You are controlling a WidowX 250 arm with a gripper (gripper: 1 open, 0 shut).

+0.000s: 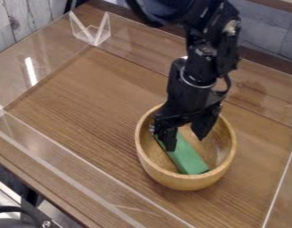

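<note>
A round wooden bowl [173,175] sits on the right half of the wooden table. In it lies a long green block [185,156], running from upper left to lower right, its upper end partly behind the gripper. My black gripper [185,130] is open and reaches down into the bowl, its fingers either side of the block's upper end or just above it; whether they touch it cannot be told.
The table [65,107] is clear to the left of the bowl. A clear V-shaped plastic piece [92,27] stands at the back left. Table edges and a low wall border the back and right.
</note>
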